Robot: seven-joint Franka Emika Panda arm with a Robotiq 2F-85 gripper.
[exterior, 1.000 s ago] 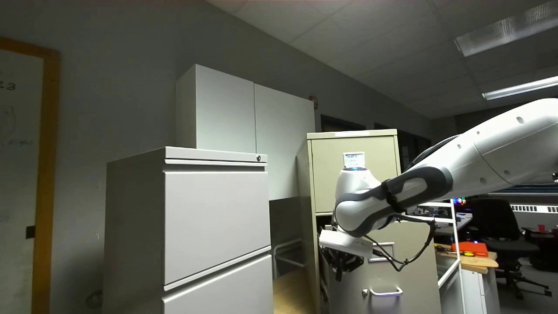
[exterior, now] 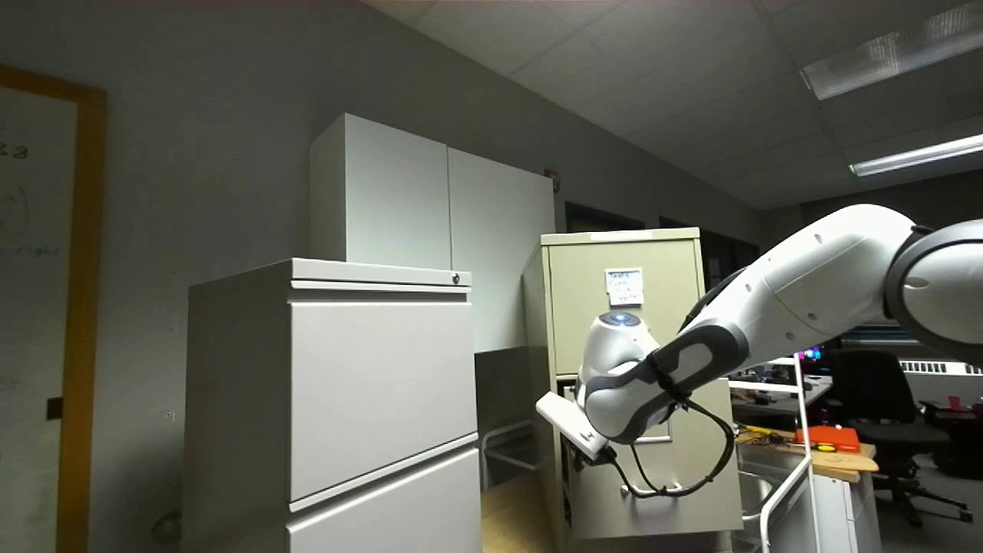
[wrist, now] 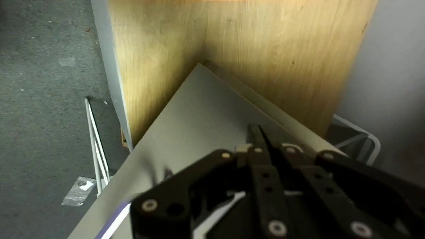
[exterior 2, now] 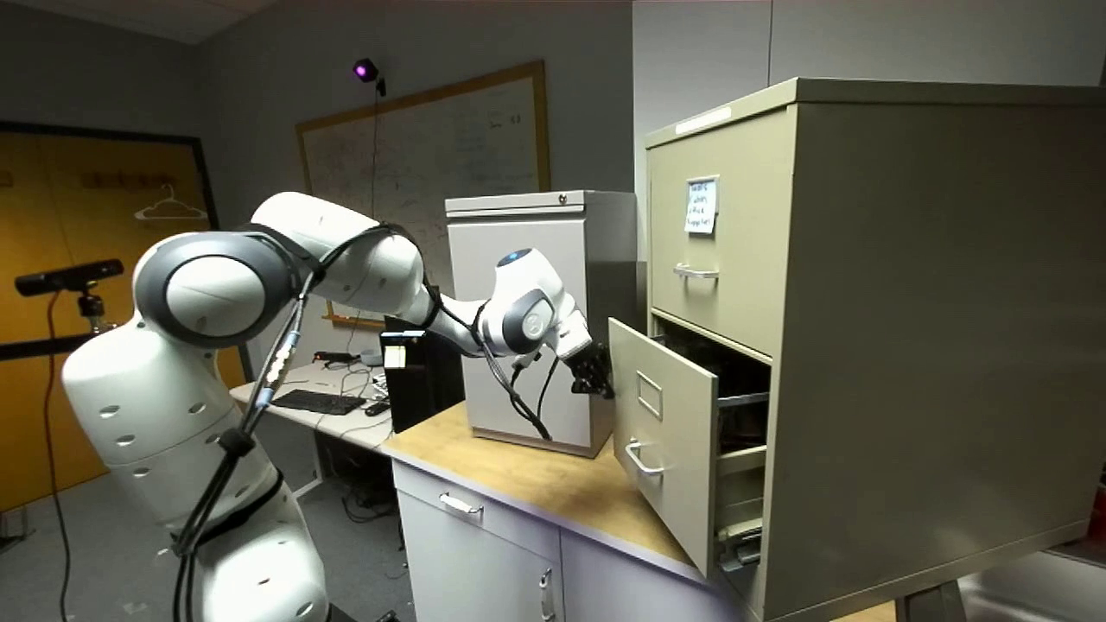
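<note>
A beige filing cabinet [exterior 2: 720,276] has its lower drawer [exterior 2: 660,430] pulled part way out; a silver handle [exterior 2: 644,458] is on the drawer's front. My gripper [exterior 2: 598,379] is at the upper left part of that front, well above the handle. In the wrist view, the dark fingers [wrist: 255,149] lie close together over the drawer's grey-looking front panel [wrist: 191,115]. The gripper is shut, and nothing shows between its fingertips. Whether they press on the panel is hard to tell. In exterior view 1, the hand hides the fingertips.
A light grey cabinet [exterior 2: 518,311] stands left of the beige one, on a wooden counter [exterior 2: 518,482]. A strip of bare counter shows in front of both. White frame pieces [exterior: 792,461] stand to the right in exterior view 1.
The drawer has slid inward and sticks out less than before. My arm has moved toward the cabinet with it, and the hand has tilted.
</note>
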